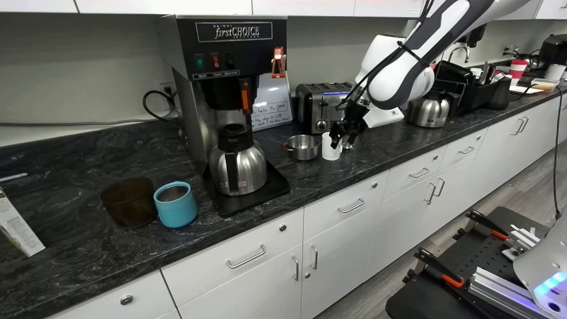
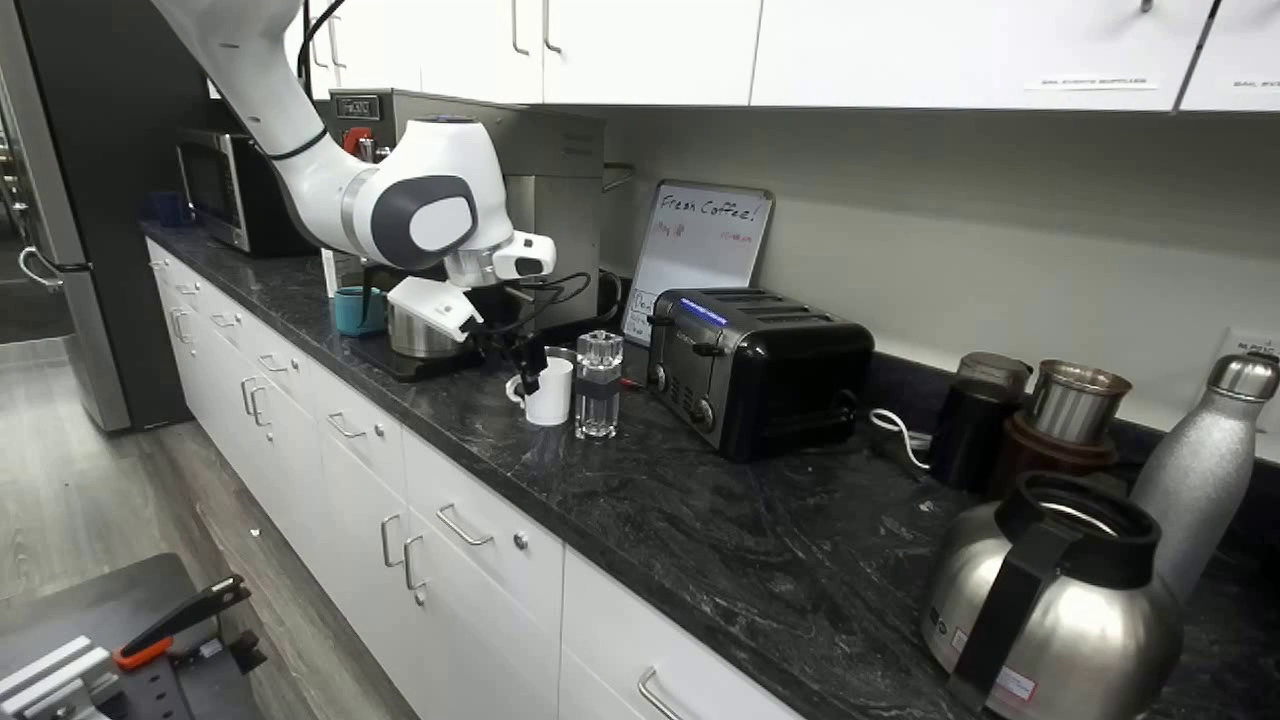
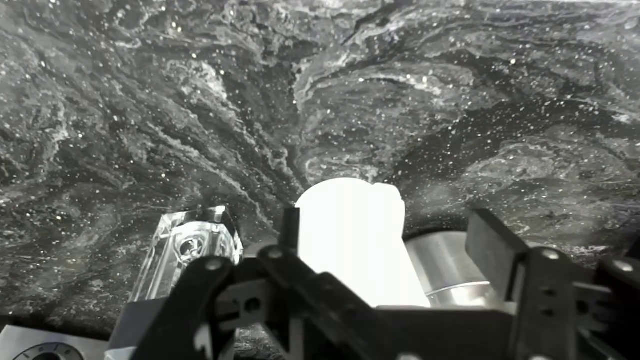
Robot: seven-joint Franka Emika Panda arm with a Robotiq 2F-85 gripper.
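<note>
A white mug (image 1: 330,149) stands upright on the dark counter. In exterior view 2 the mug (image 2: 549,394) shows its handle towards the counter's front edge. My gripper (image 1: 341,135) is at the mug's upper part, its fingers spread. In the wrist view the mug (image 3: 354,240) appears bright white between the fingers of my gripper. It looks close to the left finger, with a wider gap to the right one; contact cannot be made out. Beside the mug is a clear faceted grinder (image 2: 597,384).
A steel bowl (image 1: 303,147) sits beside the mug towards the coffee maker (image 1: 228,58). Behind is a toaster (image 2: 756,366). A carafe (image 1: 239,165) and a blue mug (image 1: 176,206) are further left. The counter's front strip near the white mug is clear.
</note>
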